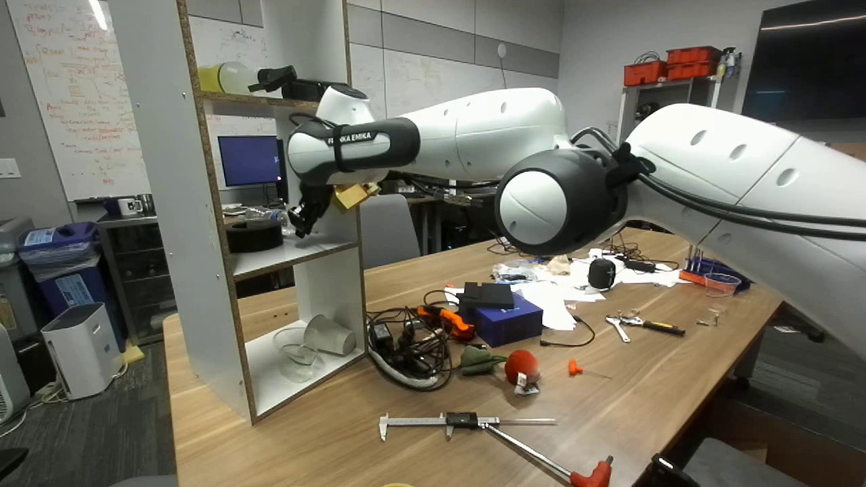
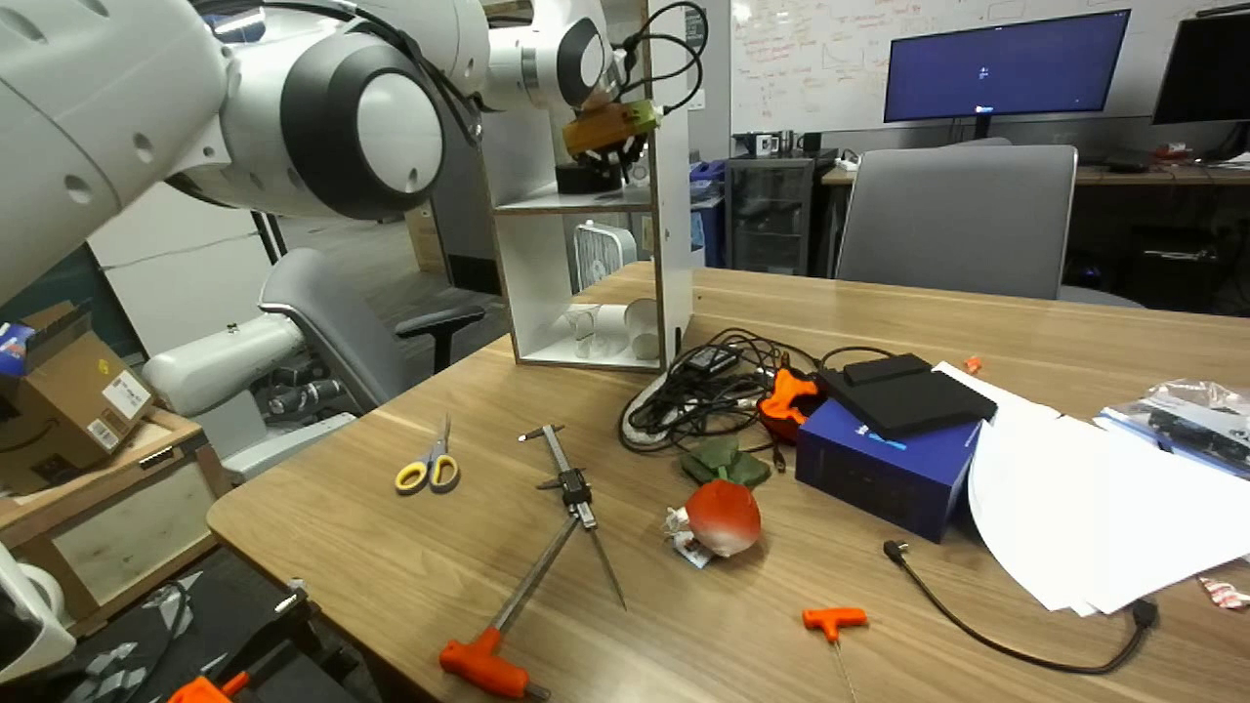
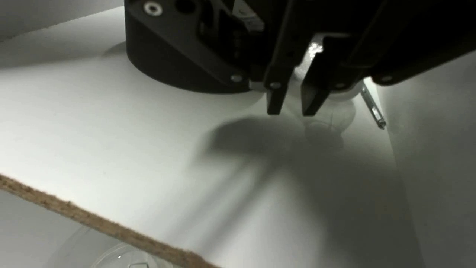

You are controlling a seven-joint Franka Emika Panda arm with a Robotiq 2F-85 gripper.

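Note:
My gripper is inside the shelf's middle compartment, above the white board. In the wrist view its two dark fingers stand a short gap apart, with nothing seen held between them. Behind and partly beneath them is a clear, rounded object, largely hidden by the gripper. A black round object sits on the same board, left of the gripper in exterior view 1. Exterior view 2 shows the gripper only partly, behind its yellowish mount.
The shelf's side panels flank the arm closely. A white cup and clear cups lie in the bottom compartment. On the table are cables, a blue box, a red plush radish with green leaves and calipers.

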